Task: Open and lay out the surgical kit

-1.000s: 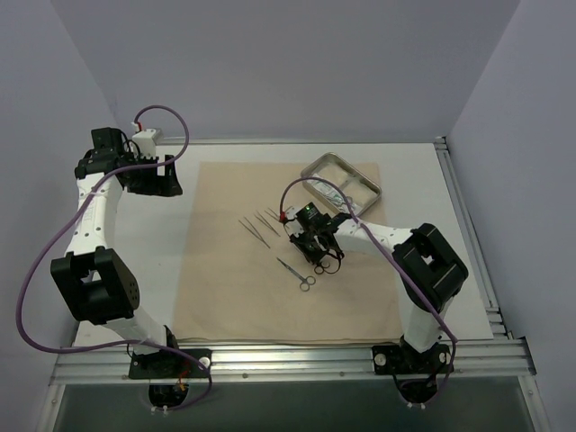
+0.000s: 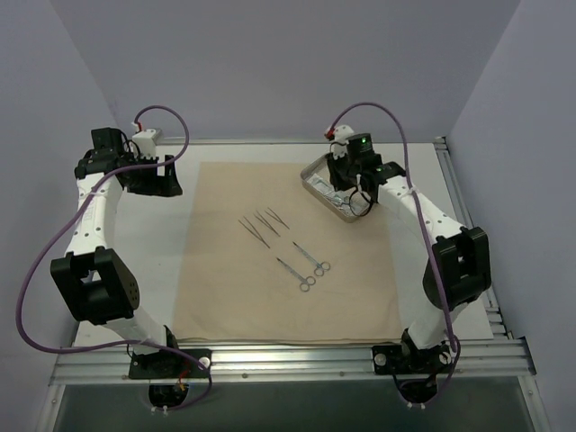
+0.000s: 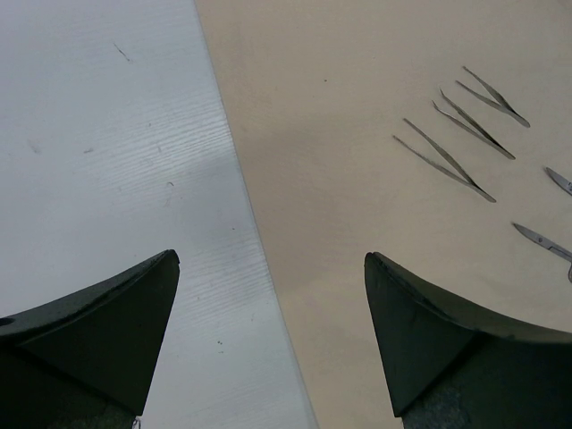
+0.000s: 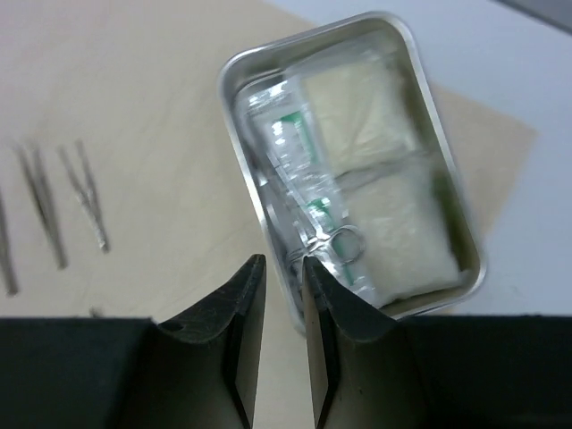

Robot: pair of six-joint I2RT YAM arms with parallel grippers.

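Observation:
On the tan cloth (image 2: pixel 225 315) lie several tweezers (image 2: pixel 254 231) side by side, and two pairs of scissors (image 2: pixel 295 274) nearer the front. A metal tray (image 4: pixel 246 170) holds clear packets with green marks (image 4: pixel 299 143), pale gauze-like packs (image 4: pixel 411 237), and another ringed instrument (image 4: pixel 347 243) along its left side. My right gripper hovers over the tray's near left part, its fingers a narrow gap apart with nothing between them. Over the white table at far left, my left gripper (image 2: pixel 167 177) stands wide open and empty, clear of the tweezers (image 3: pixel 451 170).
The cloth's left side and front are bare. White table (image 2: pixel 148 234) shows left and right of the cloth. Grey walls (image 2: pixel 270 72) bound the back and sides; a metal rail (image 2: pixel 297 351) runs along the front.
My right arm has swung up and to the right, from above the scissors to above the tray. The second pair of scissors is now uncovered on the cloth. My left arm has stayed still.

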